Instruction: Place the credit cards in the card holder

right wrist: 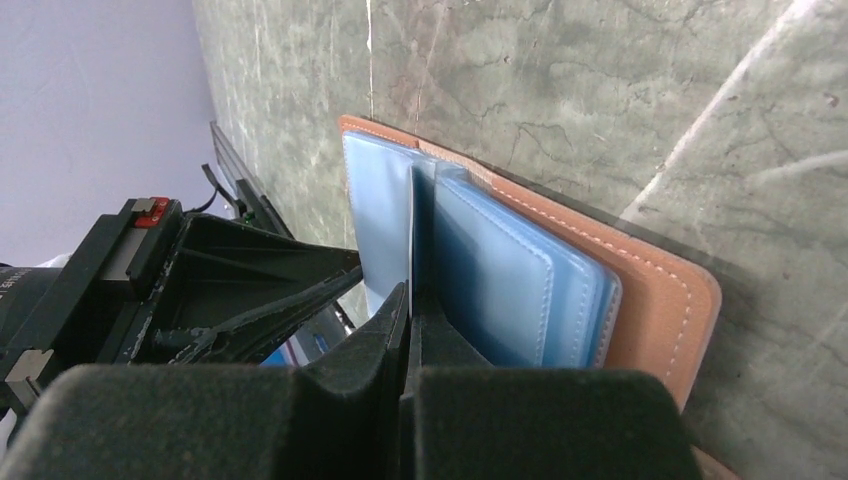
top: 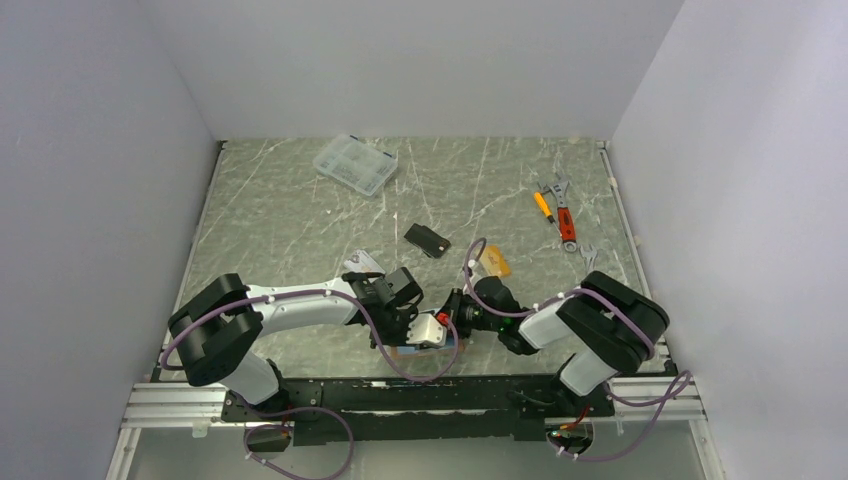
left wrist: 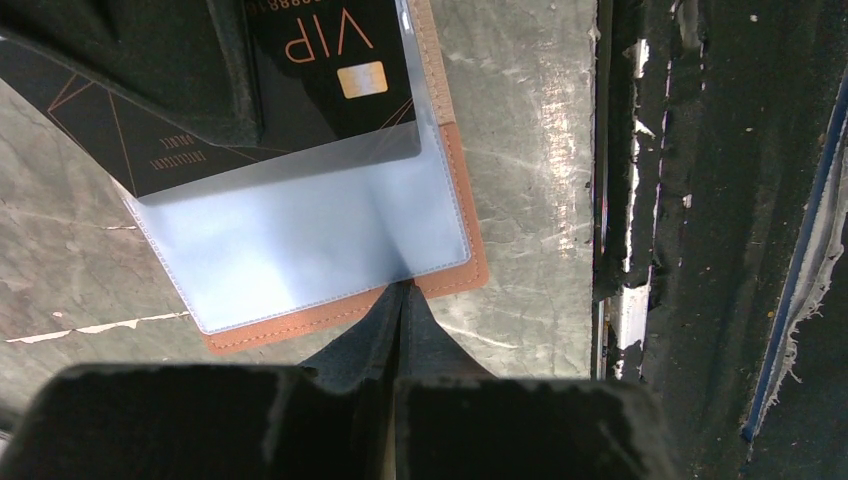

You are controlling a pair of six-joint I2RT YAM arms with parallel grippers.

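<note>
The card holder [left wrist: 330, 230] lies open in the left wrist view, with brown borders and pale clear pockets. A black VIP card [left wrist: 350, 130] is partly inside its clear pocket, with the near end of the pocket empty. My left gripper is shut and empty at the holder's brown stitched edge. In the right wrist view, the card appears edge-on between the fingertips of my right gripper, which is shut on it. A stack of blue-white sleeves [right wrist: 530, 270] fans out beside the card. Both arms hide most of the holder from above.
Behind the arms lie a black flat item [top: 428, 240], a yellow card [top: 495, 261] and a whitish item [top: 362, 262]. A clear box [top: 356, 165] sits at the back, tools [top: 566, 222] at the right. Free tabletop lies between them.
</note>
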